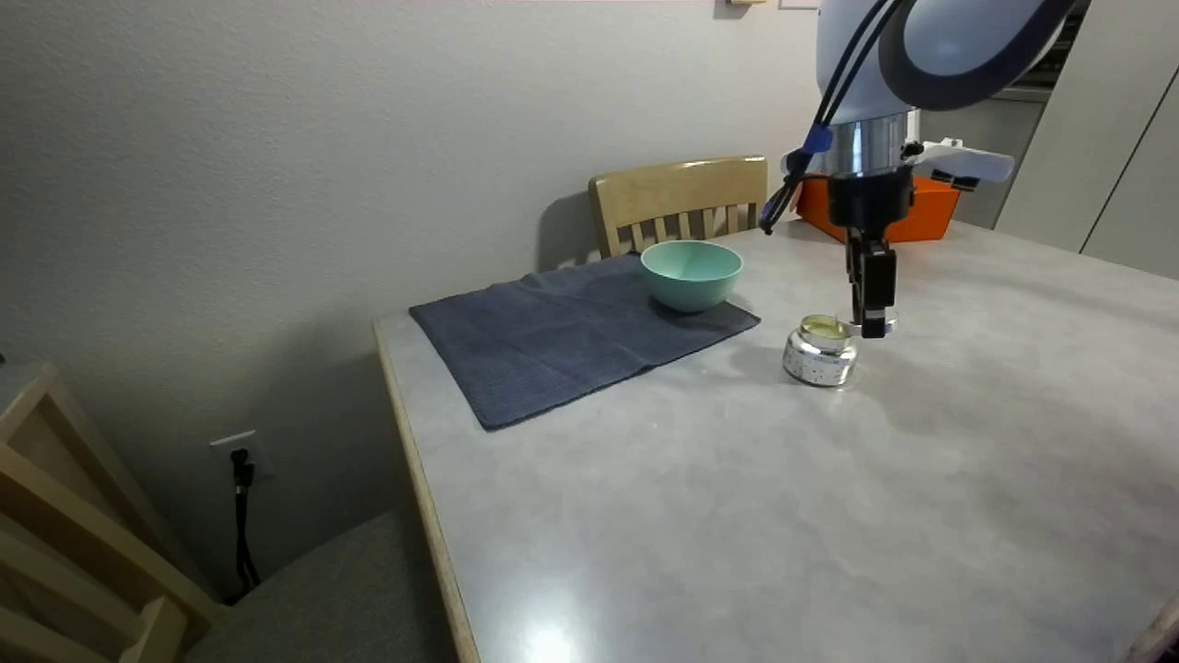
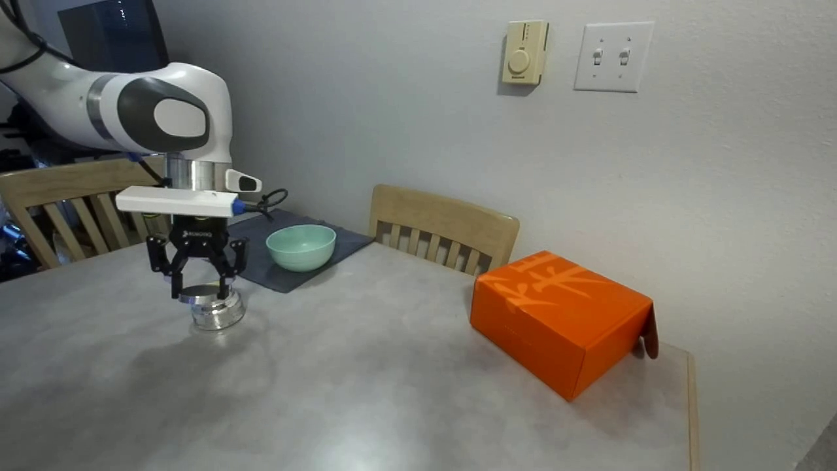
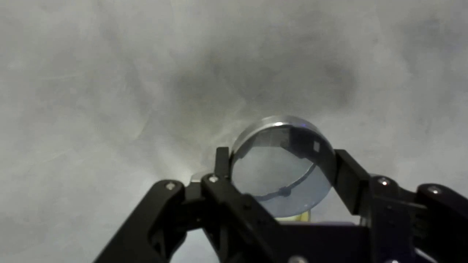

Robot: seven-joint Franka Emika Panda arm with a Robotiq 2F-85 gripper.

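Observation:
A round silver lid (image 3: 280,120) is pinched across its width between the two black fingers of my gripper; its reflective face shows in the wrist view. In exterior view 2 the lid (image 2: 199,292) hangs level above the table, with my gripper (image 2: 199,290) pointing straight down. A silver jar (image 1: 820,359) with a pale yellow filling stands upright and uncovered on the table, just left of my gripper (image 1: 873,326) in exterior view 1. In that view the lid is close to the jar's rim; whether they touch I cannot tell.
A mint-green bowl (image 1: 692,276) sits on a dark blue cloth (image 1: 553,331) beyond the jar. An orange box (image 2: 561,322) stands by the table's far edge. Wooden chairs (image 2: 443,224) border the table. Plenty of bare tabletop (image 1: 707,519) lies in front.

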